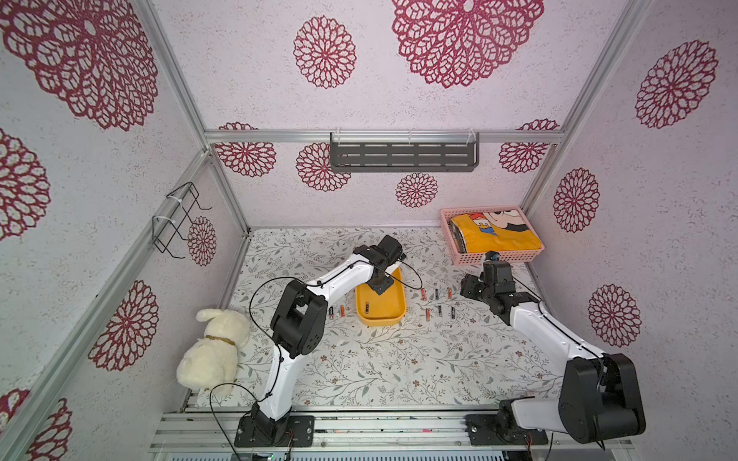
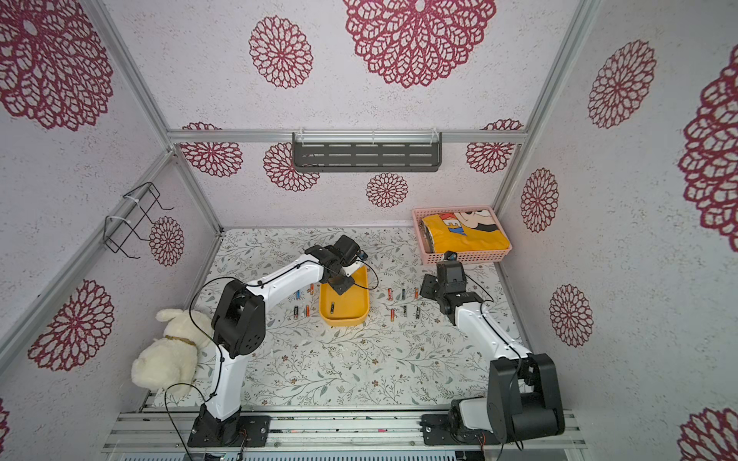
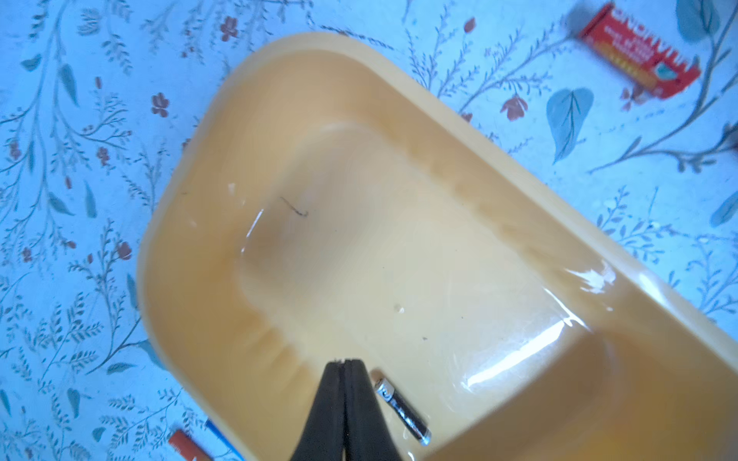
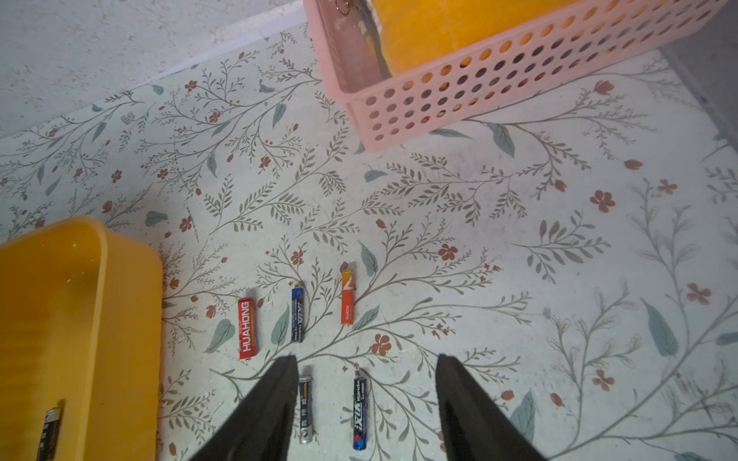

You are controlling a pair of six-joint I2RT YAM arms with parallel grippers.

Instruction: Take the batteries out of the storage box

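One black battery (image 3: 404, 412) with a silver end lies on the floor of the yellow storage box (image 3: 530, 192). In the left wrist view, my left gripper is shut, its tips together with nothing between them; the battery is to the right of the fingers, outside them. From the top left view, the left hand hangs over the far part of the box, and the battery (image 1: 366, 308) shows near the front left of its floor. My right gripper stands open and empty to the right of the box, facing the table.
Several loose batteries rest right of the box, among them a red one (image 4: 246, 328), an orange one (image 4: 347, 298) and a dark one (image 4: 359, 412). More lie on its left. A pink basket (image 1: 492, 255) occupies the back right. The front table is clear except for a white plush toy at the left.
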